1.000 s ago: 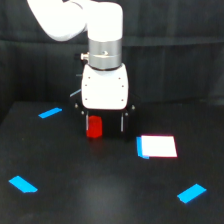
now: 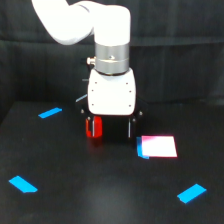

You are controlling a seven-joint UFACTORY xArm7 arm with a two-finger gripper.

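My gripper (image 2: 111, 130) points down in the middle of the view, its two dark fingers standing well apart. A small red object (image 2: 97, 127) rests on the black table by the finger on the image's left, partly covered by it. Whether they touch cannot be told from this view. A pale, flat square (image 2: 160, 147) with a reddish edge lies to the right of the gripper, with a blue strip (image 2: 142, 148) along its left side. Nothing shows held in the gripper.
Blue marks lie on the table at far left (image 2: 50, 113), near left (image 2: 22, 184) and near right (image 2: 190, 193). A dark curtain (image 2: 180, 60) hangs behind. The front middle of the table is clear.
The arm and gripper have shifted slightly right and a little lower in the view. The red object and the flat square remain about where they were.
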